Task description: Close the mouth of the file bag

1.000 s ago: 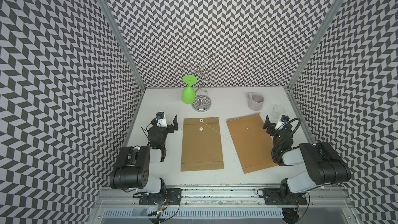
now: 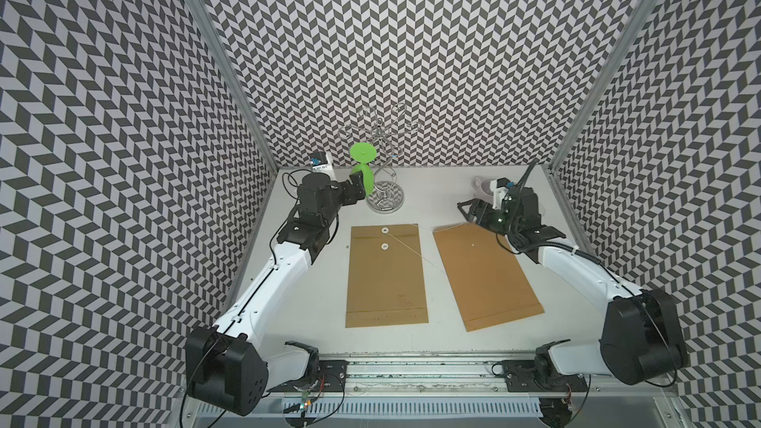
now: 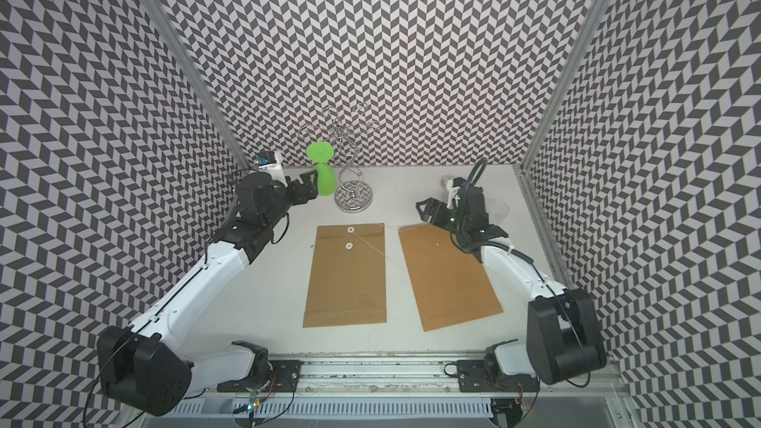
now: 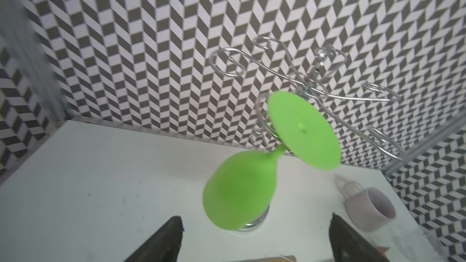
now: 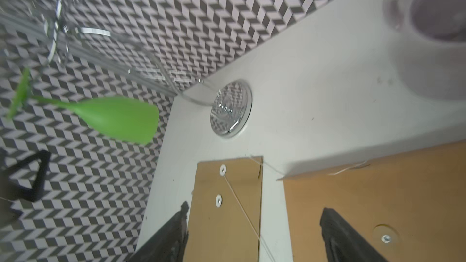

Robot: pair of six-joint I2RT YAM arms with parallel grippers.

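Observation:
Two brown paper file bags lie on the white table: the left bag (image 2: 386,285) with two white buttons (image 2: 384,246) and a loose string reaching rightward, the right bag (image 2: 487,277) slightly turned. My left gripper (image 2: 352,186) is raised above the back left, open, near the green cup on the stand. My right gripper (image 2: 471,210) is raised over the top edge of the right bag, its fingers apart with nothing seen between them.
A chrome stand (image 2: 385,198) holds a green goblet (image 4: 240,189) at the back. A mug (image 4: 369,208) and a clear glass (image 3: 497,210) stand at the back right. The front table strip is clear.
Both arms have risen and stretched toward the back. My left gripper moved right toward the green goblet; my right gripper swung left over the right bag's top. The bags are unchanged.

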